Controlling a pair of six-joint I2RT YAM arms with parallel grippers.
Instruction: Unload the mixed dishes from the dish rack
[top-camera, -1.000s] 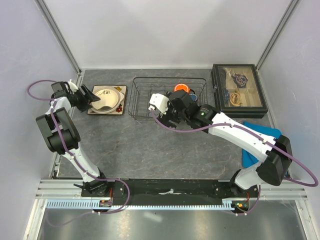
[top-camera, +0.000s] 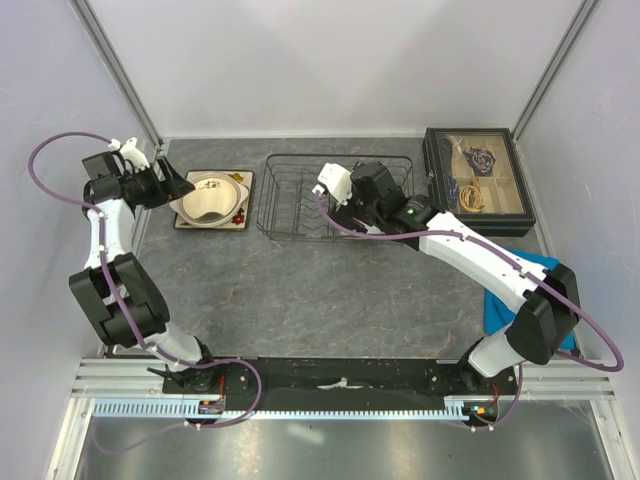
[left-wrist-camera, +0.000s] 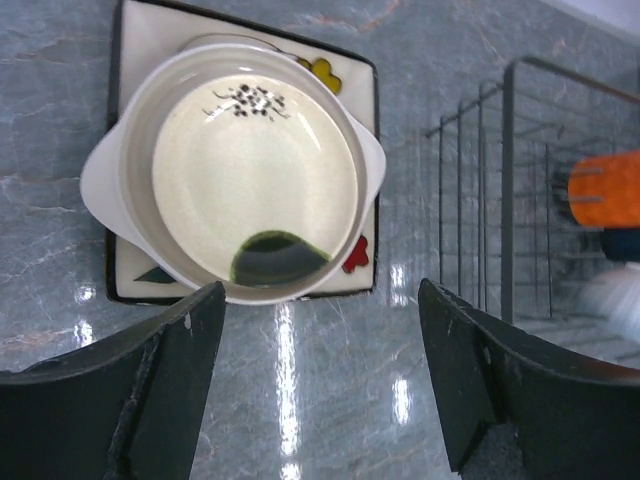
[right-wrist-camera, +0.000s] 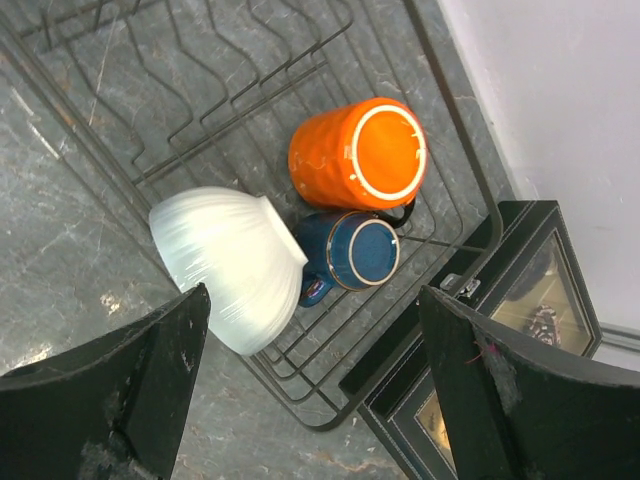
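Note:
In the right wrist view a white bowl (right-wrist-camera: 235, 265) leans tilted in the dish rack (right-wrist-camera: 75, 120). Beyond it lie an orange mug (right-wrist-camera: 350, 155) and a dark blue mug (right-wrist-camera: 350, 250), both inside the rack. My right gripper stands open over this end of the rack, its fingers (right-wrist-camera: 165, 370) on either side of the view and nothing gripped. A cream bowl with two handles (left-wrist-camera: 260, 180) rests on a patterned square tray (left-wrist-camera: 145, 285) at the left. My left gripper is open beside that bowl, empty.
A black case with a clear lid (top-camera: 485, 180) stands close to the rack's right end. Blue cloth (top-camera: 497, 310) lies at the right edge, partly under the right arm. The grey countertop (top-camera: 290, 300) in front of the rack is clear.
My right gripper has moved right and further over the rack, now covering the mugs from above. The left gripper has shifted slightly left, away from the cream bowl's middle.

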